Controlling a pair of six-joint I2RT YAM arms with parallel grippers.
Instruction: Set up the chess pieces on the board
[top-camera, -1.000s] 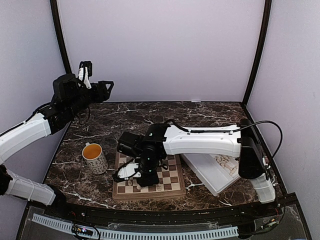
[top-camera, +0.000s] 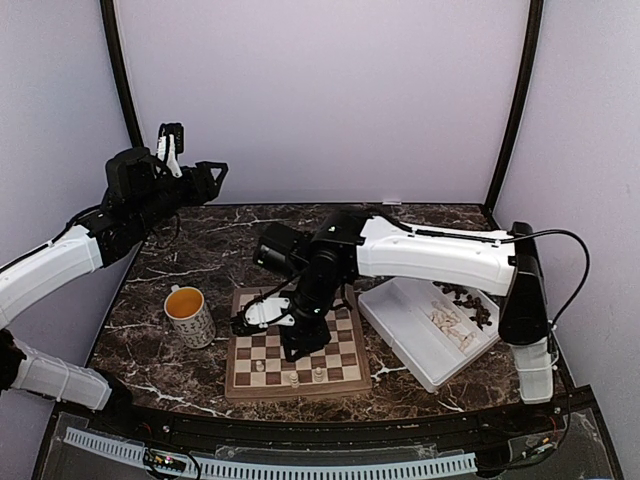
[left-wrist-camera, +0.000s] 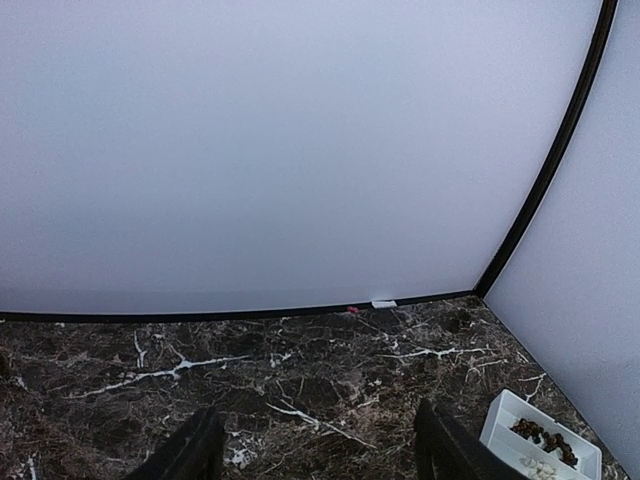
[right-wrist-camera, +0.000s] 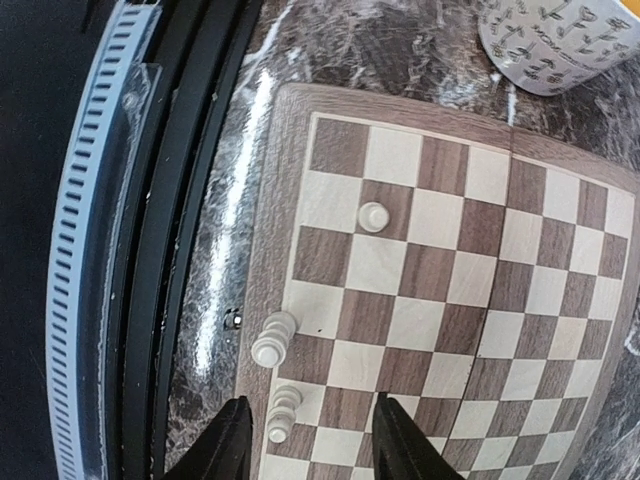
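Note:
The wooden chessboard (top-camera: 243, 385) lies centre front on the marble table. Three white pieces stand on it: a small one (right-wrist-camera: 373, 216) on a square inward from the edge, and two taller ones (right-wrist-camera: 273, 340) (right-wrist-camera: 284, 414) along the near edge. My right gripper hangs over the board, its fingers apart with nothing visible between them, just beside the taller pieces. My left gripper is raised at the left, open and empty, facing the back of the table.
A patterned mug (top-camera: 190, 326) stands left of the board. At the right, a white tray (top-camera: 410, 350) holds loose dark and white pieces (top-camera: 450, 325). The back of the table is clear.
My right arm has risen and shifted slightly right and back from the board, uncovering the white pieces at the near edge. The left arm is unchanged.

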